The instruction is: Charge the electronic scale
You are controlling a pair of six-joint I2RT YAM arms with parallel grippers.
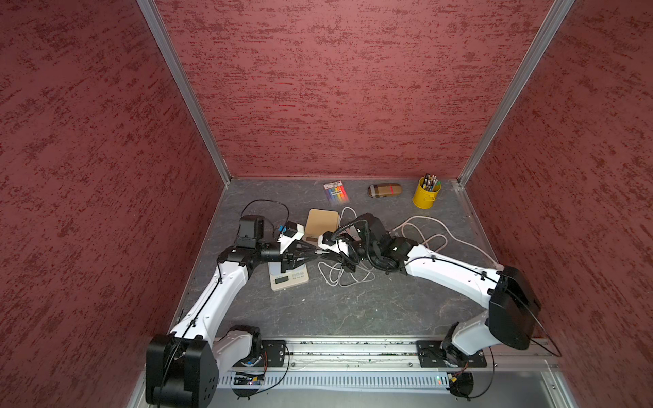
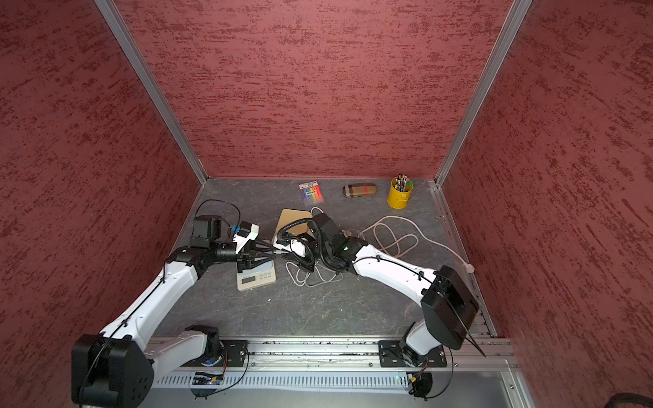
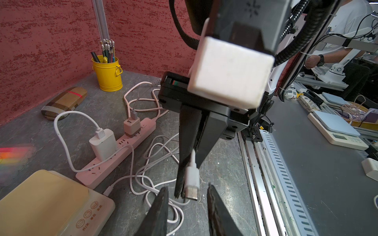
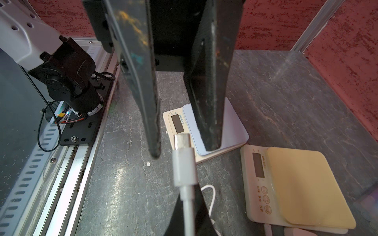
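My right gripper is shut on a white charging cable, whose USB-C plug [image 3: 192,177] sticks out past the fingertips. Facing it, my left gripper is part open, its two fingers apart on either side of the plug's line with nothing gripped between them. In the right wrist view those fingers [image 4: 210,122] hang around and beyond the plug's metal tip. Below lies a cream scale with a pale blue plate [image 4: 214,125], partly hidden by the left fingers. A scale with a yellow plate [image 4: 311,184] lies beside it, a white cable at its side.
A pink power strip [image 3: 98,169] carries a white charger [image 3: 103,143] and a pink adapter [image 3: 132,126]. Loose white cable [image 3: 151,177] lies coiled under the grippers. A yellow pencil bucket [image 1: 425,196], brown case [image 1: 385,189] and colourful box [image 1: 336,191] stand at the back.
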